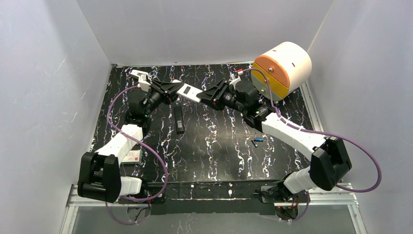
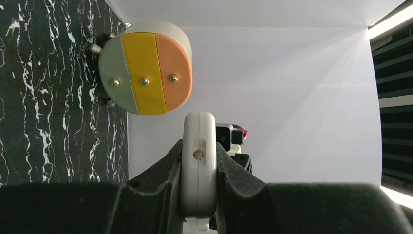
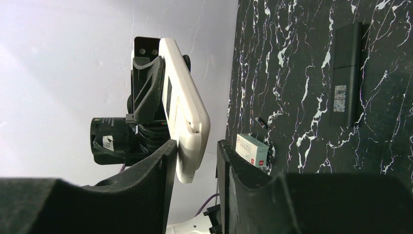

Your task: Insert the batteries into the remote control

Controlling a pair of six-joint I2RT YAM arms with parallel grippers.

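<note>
A white remote control (image 1: 190, 92) is held in mid-air between the grippers; my left gripper (image 1: 173, 91) is shut on it, and in the left wrist view its end stands upright between the fingers. My right gripper is part open at the remote's other end, which in the right wrist view rests by the left finger, with a gap to the other finger. A blue battery (image 1: 258, 140) and a small dark cylinder (image 1: 253, 144) lie on the table at the right.
A long black object (image 3: 346, 78) lies on the marble table below the remote. A small box (image 3: 252, 150) sits at the front left. A cream drum cabinet with coloured drawers (image 2: 146, 73) stands at the back right. The table's middle front is clear.
</note>
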